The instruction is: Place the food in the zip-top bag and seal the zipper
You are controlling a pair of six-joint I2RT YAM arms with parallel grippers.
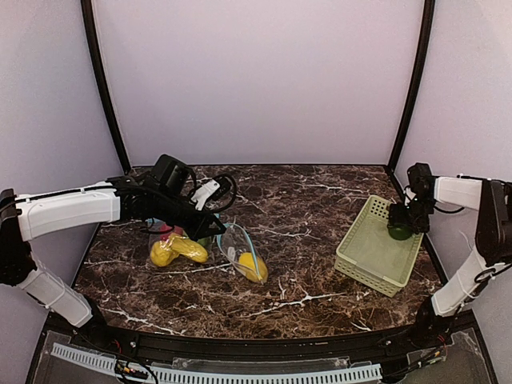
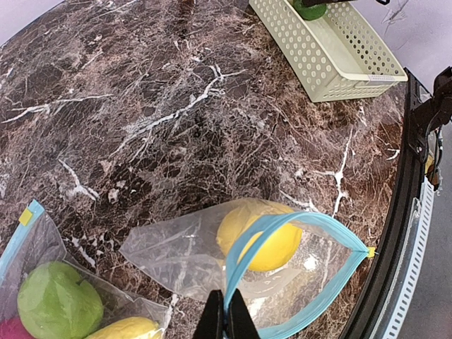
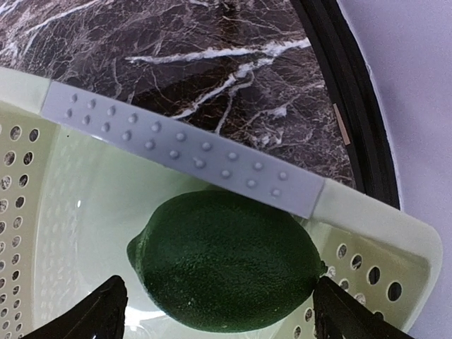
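Note:
The zip top bag (image 2: pixel 176 244) lies on the table, clear with a blue zip edge (image 2: pixel 314 219). Its mouth gapes, and a yellow rounded food (image 2: pixel 279 247) is inside. My left gripper is shut on the blue zip edge, which passes between its fingertips. At the right, a dark green rounded food (image 3: pixel 226 258) rests in the pale green basket (image 1: pixel 364 276), near one end wall. My right gripper is open, low in the basket, with one finger (image 3: pixel 106 311) on each side of the green food. Whether the right finger touches it, I cannot tell.
Left of the open bag lies another clear bag (image 2: pixel 46 244) with a green food (image 2: pixel 60 300), a yellow one (image 2: pixel 127 329) and something pink-red. The basket's rim (image 3: pixel 183 148) stands close to my right gripper. The middle of the table is bare.

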